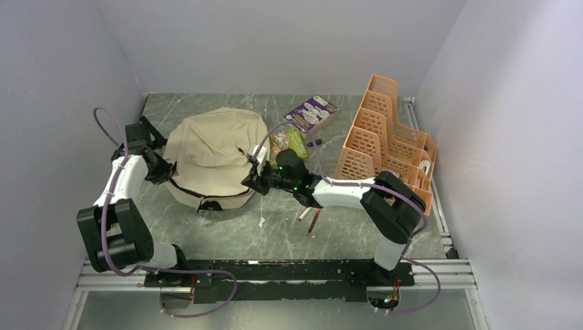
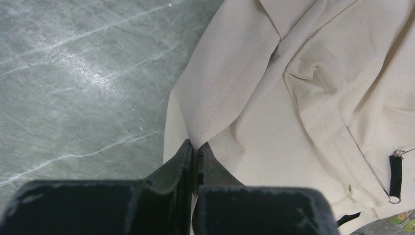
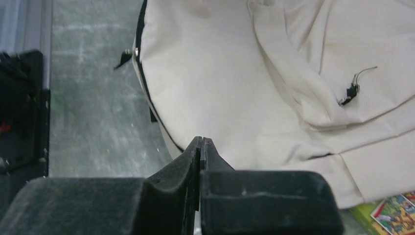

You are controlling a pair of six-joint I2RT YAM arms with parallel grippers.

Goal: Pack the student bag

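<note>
A cream canvas bag (image 1: 206, 151) lies flat on the marble table, its dark-trimmed edge toward the front. My left gripper (image 1: 168, 175) is at the bag's left edge; in the left wrist view its fingertips (image 2: 195, 149) are shut on the folded cream fabric. My right gripper (image 1: 249, 184) is over the bag's right part; in the right wrist view it (image 3: 201, 144) is shut, with nothing seen between its fingers. A green booklet (image 1: 295, 141) and a purple book (image 1: 311, 113) lie right of the bag.
An orange organizer (image 1: 364, 137) stands at the right. A dark marker (image 1: 314, 143) lies behind the right arm, and pens (image 1: 314, 223) lie in front of it. The front middle of the table is mostly clear.
</note>
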